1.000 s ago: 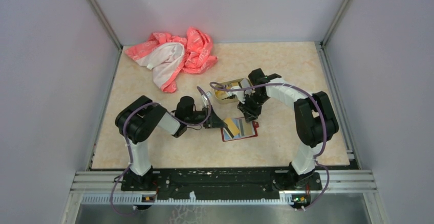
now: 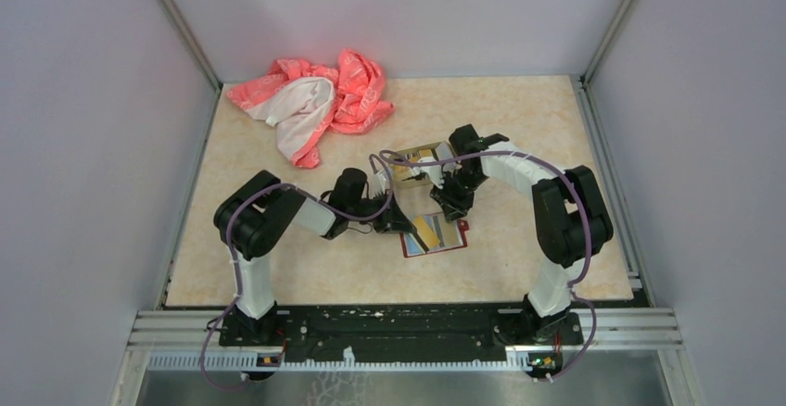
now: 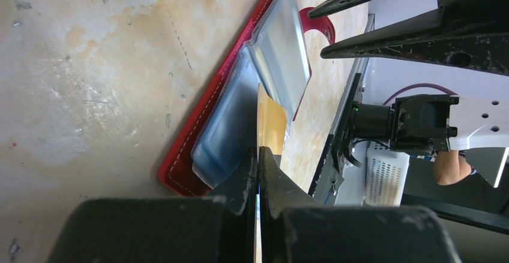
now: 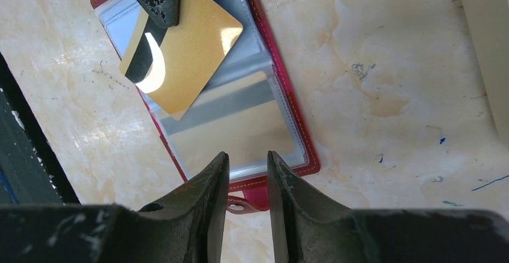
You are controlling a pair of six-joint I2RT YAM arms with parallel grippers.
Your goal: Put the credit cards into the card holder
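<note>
A red card holder [image 2: 447, 244] with clear sleeves lies open on the table, a card visible inside its strap-end sleeve. My left gripper is shut on a gold card [image 4: 193, 53] with a dark stripe, held tilted over the holder's other sleeves. My right gripper hangs over the strap end of the holder, its fingers part open with nothing visible between them.
A box of cards [image 2: 400, 172] sits behind the holder, partly under the right arm. A crumpled pink and white cloth [image 2: 357, 91] lies at the back left. The front of the table is clear.
My left gripper has moved slightly right with the gold card, further over the holder. The right arm looks almost unmoved.
</note>
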